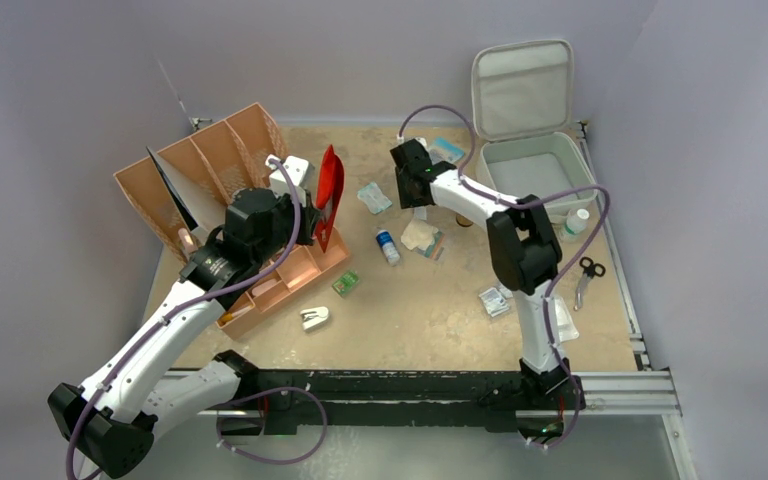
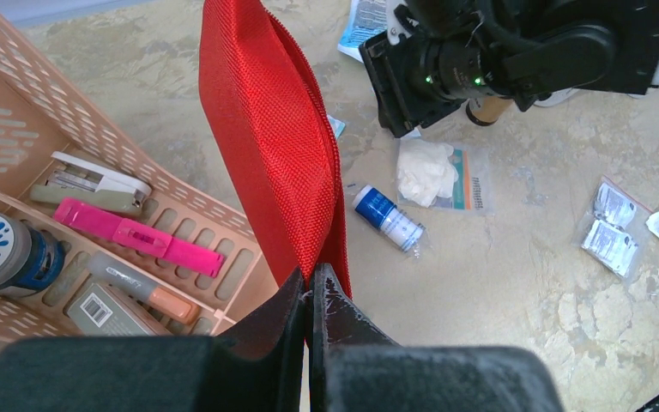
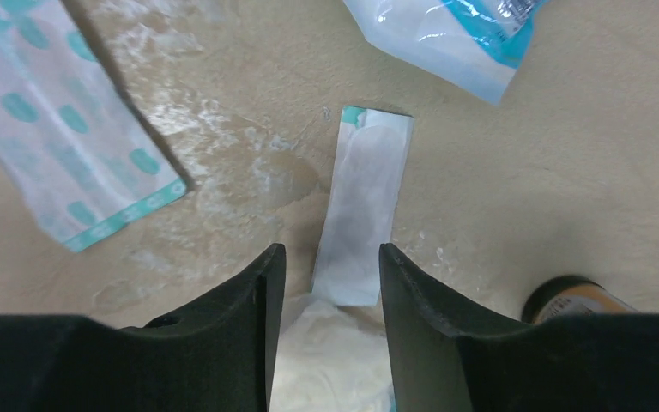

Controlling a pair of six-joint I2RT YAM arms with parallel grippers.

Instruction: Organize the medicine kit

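A red fabric pouch [image 2: 266,120] hangs upright from my left gripper, which is shut on its lower edge beside the peach organizer [image 1: 335,258]. Over the table's back middle, my right gripper is open. A narrow white packet [image 3: 365,197] lies below and between its fingers, flat on the table. Its near end meets a bag with white gauze [image 3: 330,360]. The teal-spotted packet [image 3: 77,137] lies to the left in the right wrist view. At the right stands the open white case [image 1: 535,165], its visible inside empty.
Loose on the table are a blue-and-white tube [image 1: 388,247], a green box [image 1: 346,283], a white stapler [image 1: 315,318], small pad packets [image 1: 494,302], scissors [image 1: 588,280] and a white bottle [image 1: 575,224]. The front middle of the table is clear.
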